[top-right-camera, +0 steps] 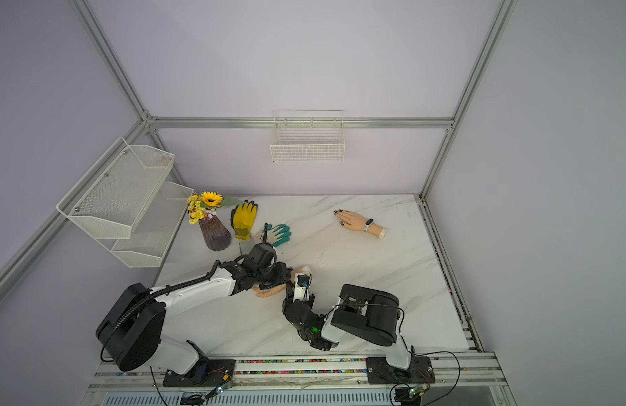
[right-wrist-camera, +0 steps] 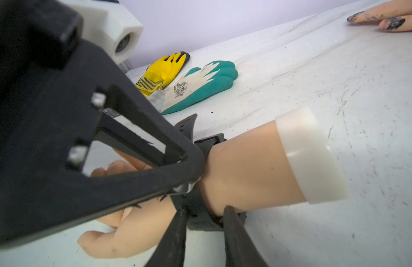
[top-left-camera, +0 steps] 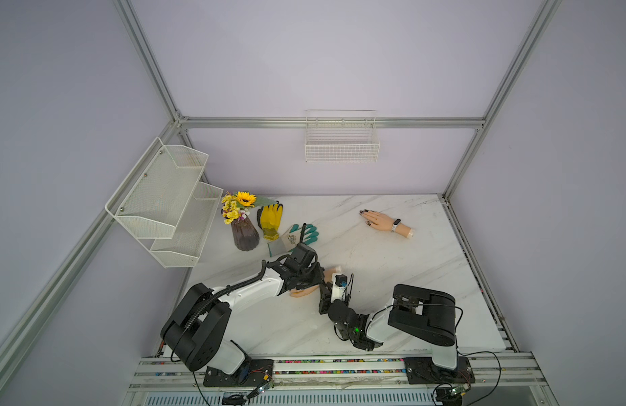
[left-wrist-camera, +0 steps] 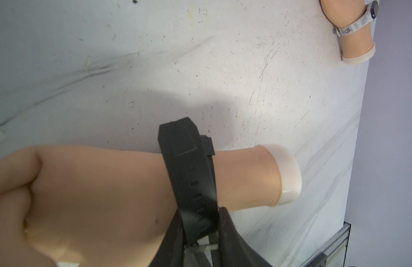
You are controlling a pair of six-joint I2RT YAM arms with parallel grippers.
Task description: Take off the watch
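Note:
On a model hand (left-wrist-camera: 103, 191) with a pale wrist end sits a watch with a black strap (left-wrist-camera: 188, 173); the strap's free end sticks up. My left gripper is at the wrist, the strap running between its fingers; whether they pinch it cannot be told. In the right wrist view, the left finger's tip covers a silver part of the watch. Low on the near side, my right gripper stands part open, its fingertips at the lower band (right-wrist-camera: 197, 209), with no clear grip on it.
Farther right lies another model hand (top-left-camera: 377, 220) wearing a white-strapped watch (top-left-camera: 395, 224). Yellow gloves (top-left-camera: 269, 220), a teal-and-white glove (top-left-camera: 286, 240) and a flower vase (top-left-camera: 245, 234) stand back left. The table's right middle is clear.

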